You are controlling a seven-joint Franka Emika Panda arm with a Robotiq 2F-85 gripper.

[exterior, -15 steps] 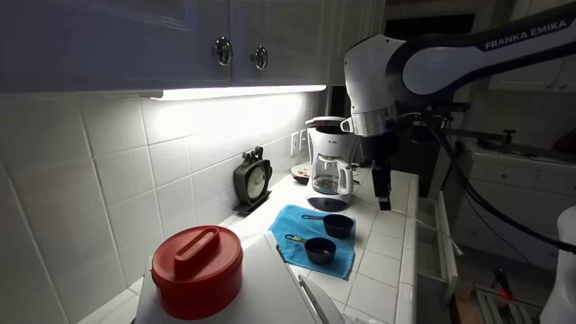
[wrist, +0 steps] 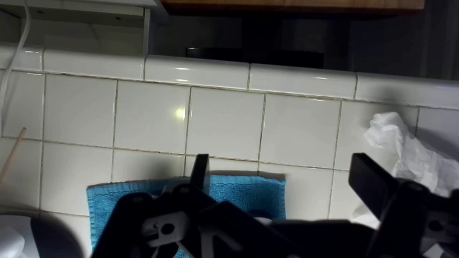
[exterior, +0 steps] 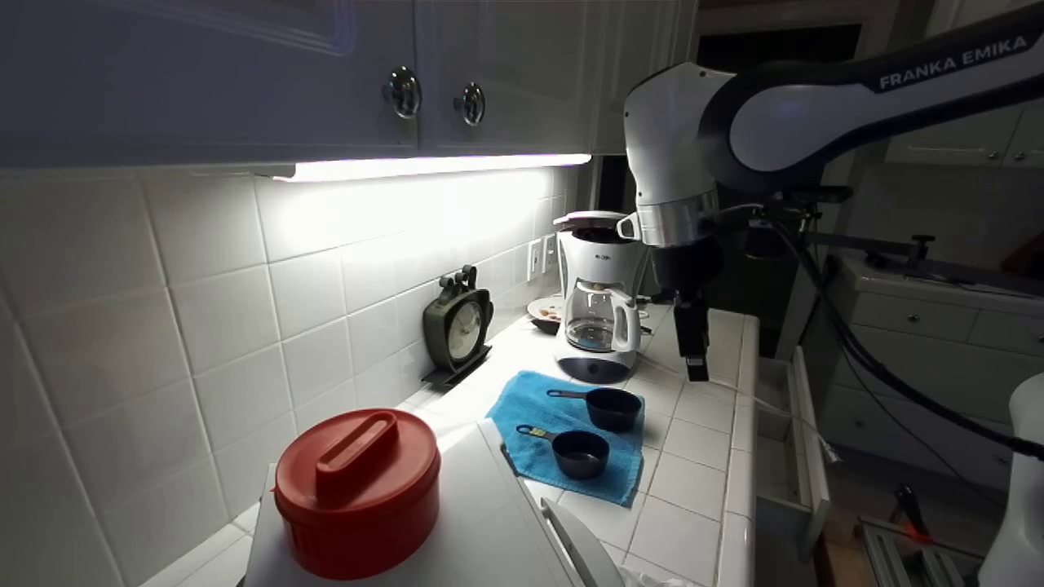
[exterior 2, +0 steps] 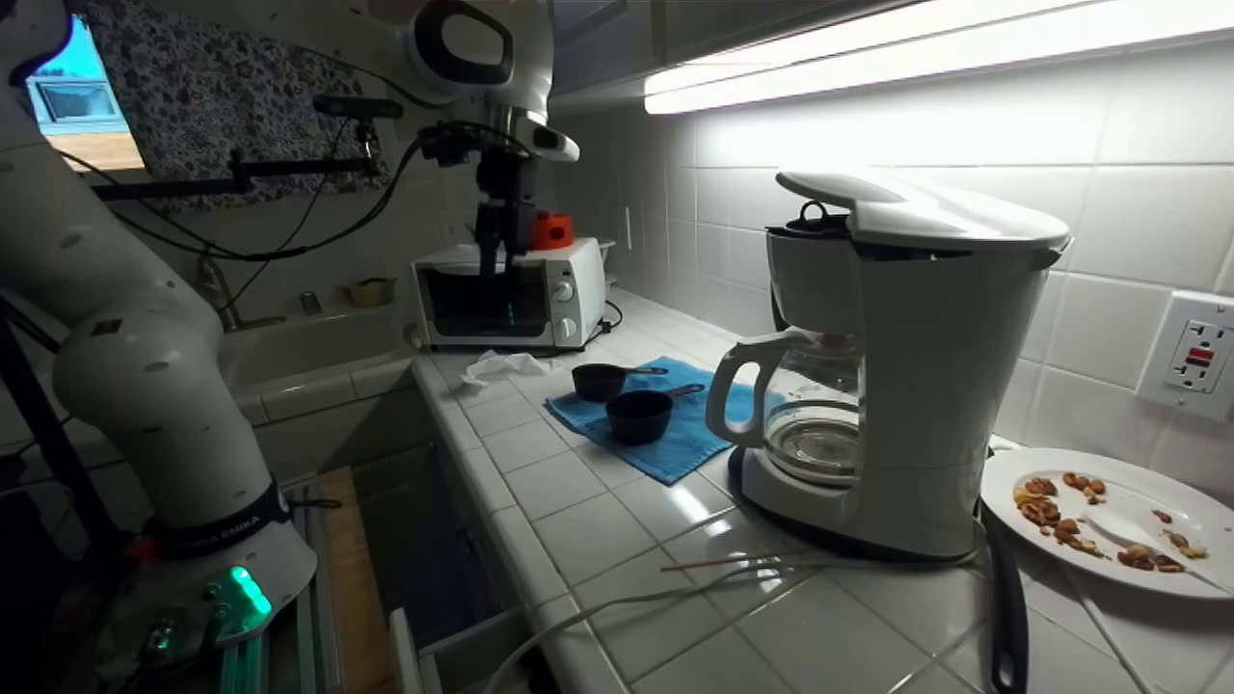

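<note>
My gripper is open and empty, high above the tiled counter in front of the coffee maker. Both fingers show wide apart in the wrist view, with white tile and part of a blue towel [wrist: 249,193] beneath. On that towel rest two black measuring cups, seen in exterior view 1: one cup [exterior: 614,409] closer to the coffee maker, the other cup [exterior: 580,455] closer to the toaster oven. Their handles point toward the wall. In the wrist view my gripper's body mostly hides the cups.
A white coffee maker [exterior 2: 925,382] with a glass carafe stands beside the towel, and a plate of nuts [exterior 2: 1111,463] lies behind it. A red lidded container [exterior: 357,489] sits on the toaster oven [exterior 2: 486,301]. Crumpled white plastic [wrist: 404,150] and a thin stick [wrist: 13,152] lie on the counter.
</note>
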